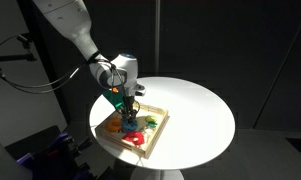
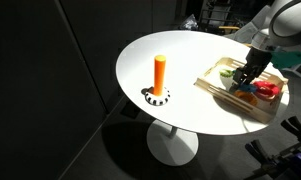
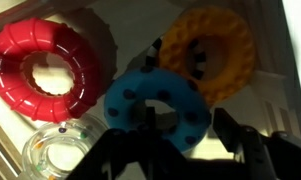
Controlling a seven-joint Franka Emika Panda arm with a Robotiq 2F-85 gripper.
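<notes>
A blue ring with dark spots (image 3: 120, 94) lies in the wooden tray, largely in view from the wrist. My gripper is right over it, fingers apart: one tip reaches over the ring's hole, while the other is by its outer right edge. The ring's near right wall shows between them; whether either finger touches it I cannot tell. In exterior view 1 the gripper (image 1: 129, 112) is low over the tray, just above the blue ring (image 1: 130, 125). From exterior view 2 the arm hides part of the blue ring (image 2: 249, 87).
Beside the blue ring lie a red ring (image 3: 78, 55), an orange ring (image 3: 230, 50) and a clear ring (image 3: 42, 150). The tray's wooden rim (image 1: 158, 137) surrounds them. An orange post (image 2: 159, 75) stands apart on the white table (image 1: 195, 110), which has wide bare areas.
</notes>
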